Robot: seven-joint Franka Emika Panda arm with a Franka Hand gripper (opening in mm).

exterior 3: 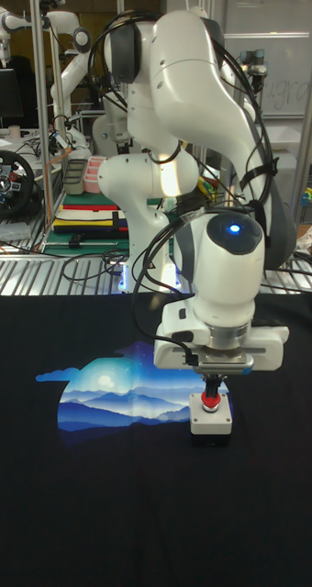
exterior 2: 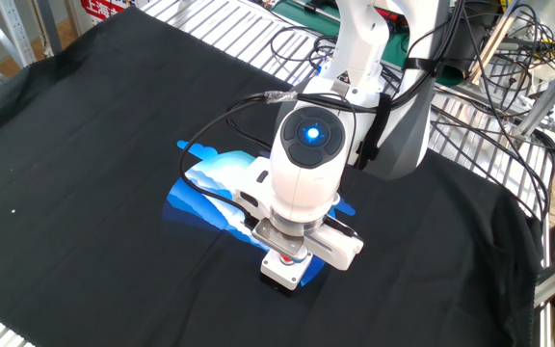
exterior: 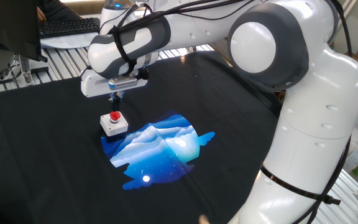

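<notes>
A white box with a red push button stands on the black cloth, close by the edge of a blue mountain picture. Directly over the box is my gripper, pointing down, its dark fingers together in one narrow column. The fingertips reach the red button in the third exterior view; whether they press on it, I cannot tell. Seen from above in the second exterior view, the hand covers most of the button, while the white box shows below it.
Black cloth lies bare around the box on most sides. Metal slats run along the table's far edge, with loose cables near the arm's base. A keyboard and a monitor stand beyond the cloth.
</notes>
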